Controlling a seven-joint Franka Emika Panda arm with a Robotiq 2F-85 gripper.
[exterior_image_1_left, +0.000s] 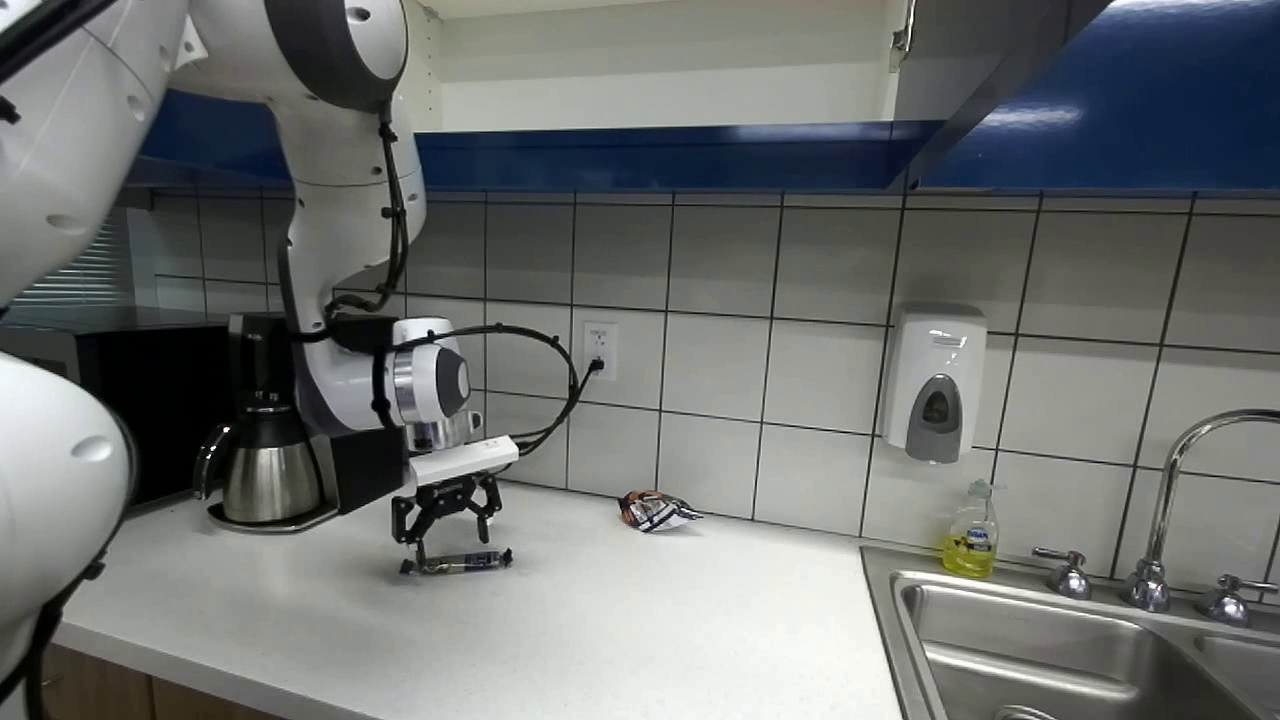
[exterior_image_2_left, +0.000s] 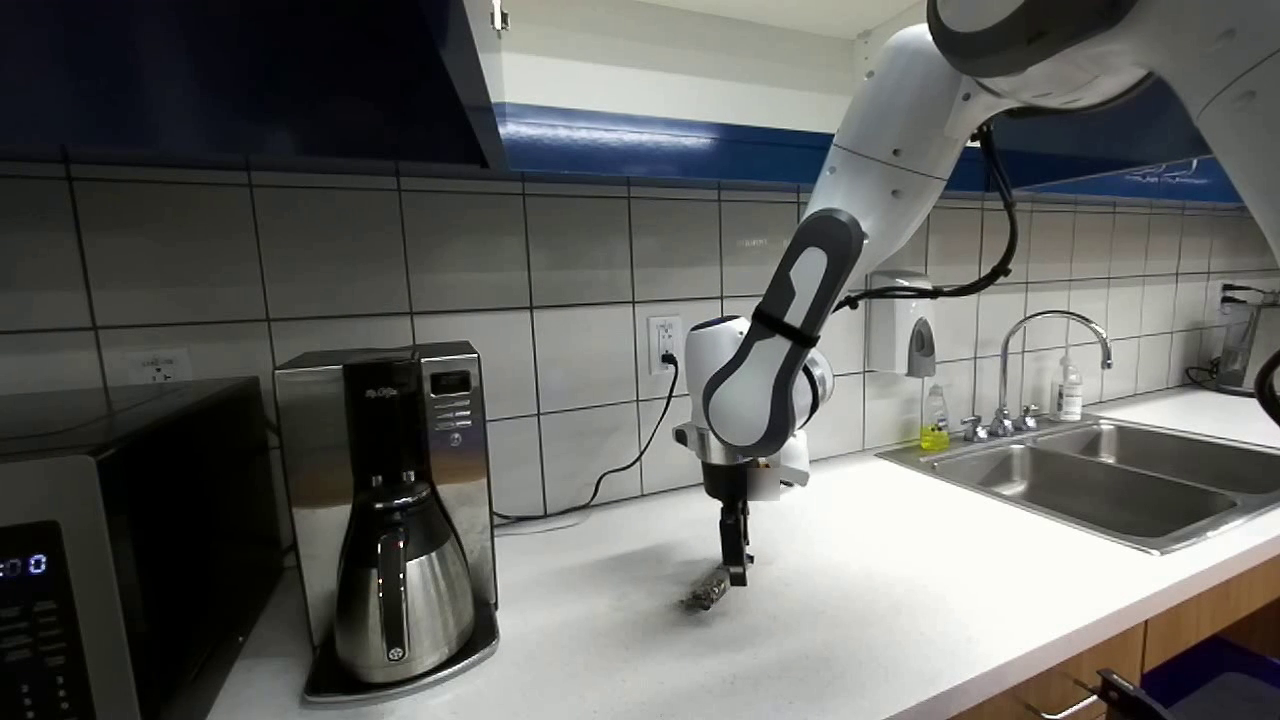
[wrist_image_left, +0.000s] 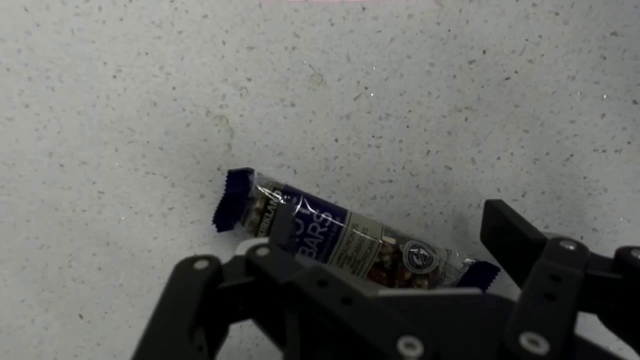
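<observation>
A wrapped nut bar with a dark blue label and blue crimped ends lies flat on the white counter. Low over it is my gripper, pointing down, its fingers spread wide. In the wrist view one finger overlaps the bar's left part, and the other finger is beside its right end. Much of the bar's lower edge is hidden by the gripper there. From the second exterior view the bar pokes out left of the fingertips; whether they touch it I cannot tell.
An orange, black and white crumpled packet lies by the tiled wall. To the left stands a coffee maker with a steel carafe, beside a microwave. A sink and soap bottle are right. The counter's middle is clear.
</observation>
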